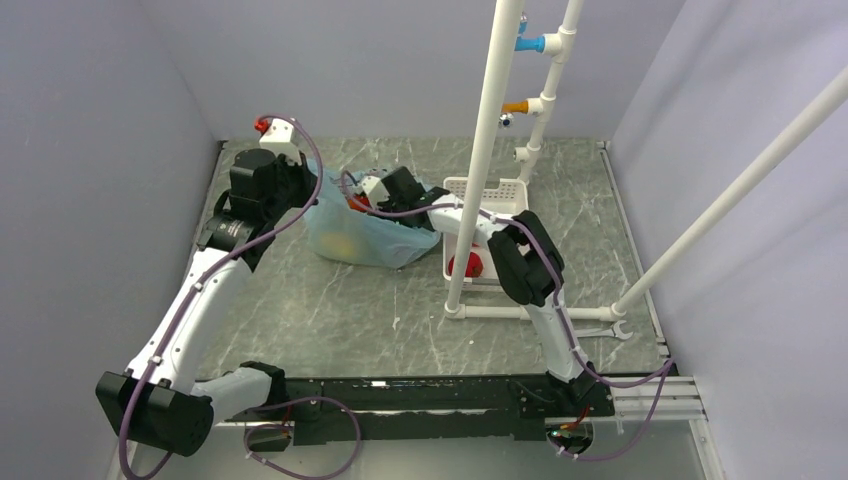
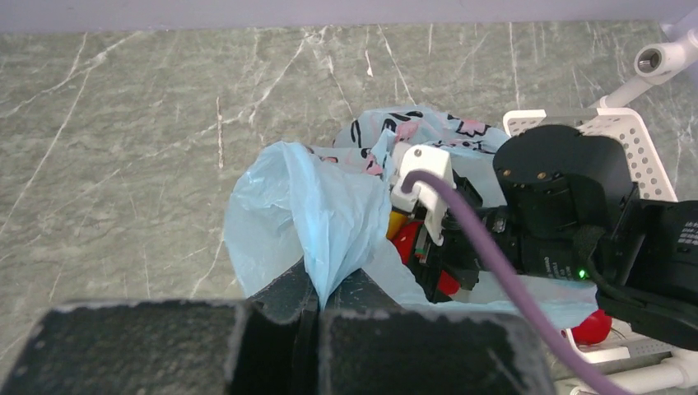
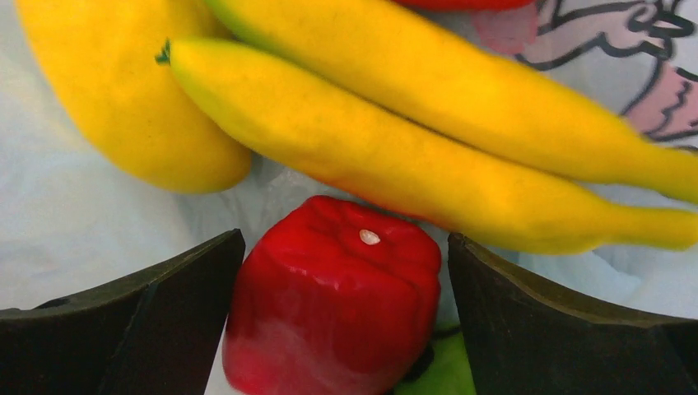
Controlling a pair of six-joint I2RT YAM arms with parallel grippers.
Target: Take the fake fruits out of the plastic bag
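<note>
The light-blue plastic bag (image 1: 365,240) lies at the back of the table, printed in pink and black. My left gripper is shut on its rim and holds up a gathered fold. My right gripper reaches inside with its fingers (image 3: 165,313) apart. A red bell pepper (image 3: 337,288) lies between them; whether they touch it I cannot tell. Just beyond are two yellow bananas (image 3: 395,152) and a yellow mango-like fruit (image 3: 132,99). Part of a green piece (image 3: 444,366) shows beside the right finger.
A white perforated basket (image 1: 505,195) stands right of the bag, with a red fruit (image 1: 465,265) in it. A white pipe frame (image 1: 475,150) crosses over the basket. Bare grey table (image 1: 330,320) lies in front of the bag.
</note>
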